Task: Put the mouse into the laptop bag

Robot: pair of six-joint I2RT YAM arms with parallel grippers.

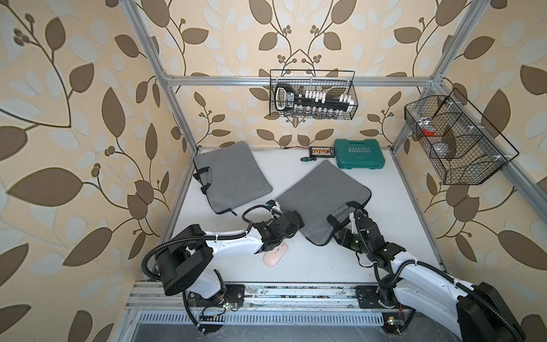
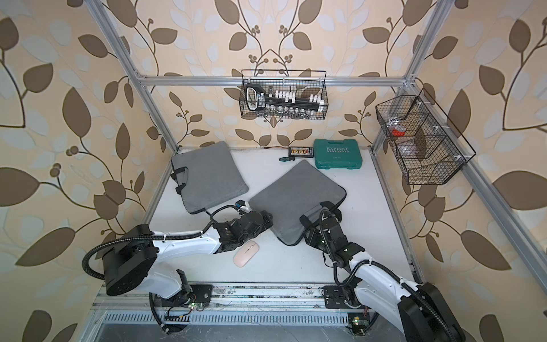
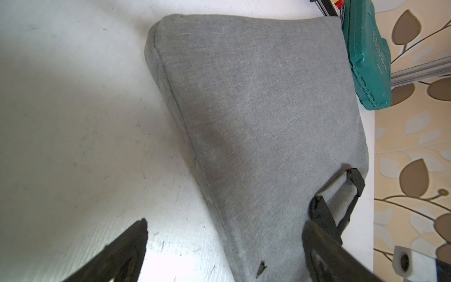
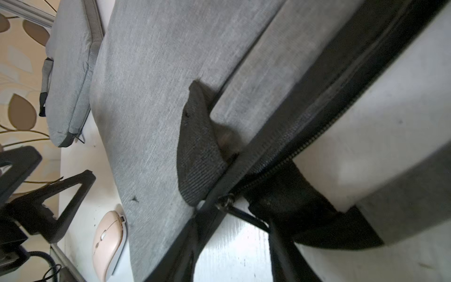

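The pink mouse [image 1: 275, 254] [image 2: 245, 253] [image 4: 106, 239] lies on the white table just below my left gripper. The grey laptop bag [image 1: 316, 196] [image 2: 290, 193] [image 3: 253, 103] [image 4: 141, 61] lies diagonally at centre right, handle and zip edge toward my right arm. My left gripper is open at the bag's left edge, nothing between its fingers. My right gripper is part open at the bag's zip edge, with the zip puller between or just beyond its blurred fingers; I cannot tell if it touches.
A second grey bag [image 1: 230, 176] lies back left. A green case [image 1: 359, 154] and a small tool box [image 1: 321, 151] stand at the back. Wire baskets [image 1: 313, 102] hang on the frame. Bare table [image 1: 398, 228] shows at right.
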